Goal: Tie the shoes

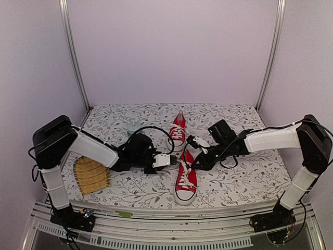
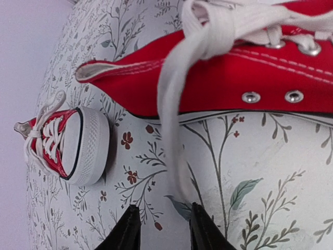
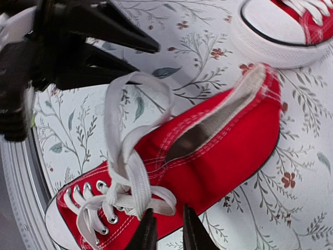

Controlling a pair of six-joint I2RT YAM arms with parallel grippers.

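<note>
The near red shoe [image 1: 184,182] lies with its toe toward the front edge, and both grippers are at its laces. In the left wrist view, my left gripper is open beside this shoe. A white lace [image 2: 169,99] hangs down from the knot, its blurred lower end close to the fingertips; whether it lies between them is unclear. My right gripper stands part open above the shoe, a gap showing between its fingers. Next to its left finger is the lace knot [image 3: 132,172], from which a loop [image 3: 112,112] rises toward the left gripper's fingers.
Behind the near shoe, the other red shoe [image 1: 177,133] has its laces in a bow [image 2: 36,134]. A woven mat [image 1: 91,175] lies at the left, and a pale object [image 1: 133,127] stands at the back left. Flowered table surface [image 1: 244,190] is clear at the front right.
</note>
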